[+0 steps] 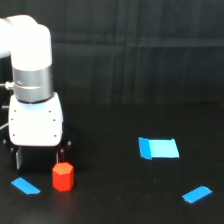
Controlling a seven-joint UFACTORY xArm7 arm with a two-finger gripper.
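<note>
A red six-sided block [63,177] stands on the dark table at the lower left. My white arm comes down at the left edge, and its gripper [38,157] is open, its dark fingers wide apart with nothing seen between them. The right fingertip is just behind the block's top edge in this view; whether they touch I cannot tell. The fingers are dark against the dark table and hard to make out.
A light blue square [164,148] lies right of centre, with a blue strip [145,149] along its left side. Other blue strips lie at the front left [25,186] and the front right [197,194]. The middle of the table is bare.
</note>
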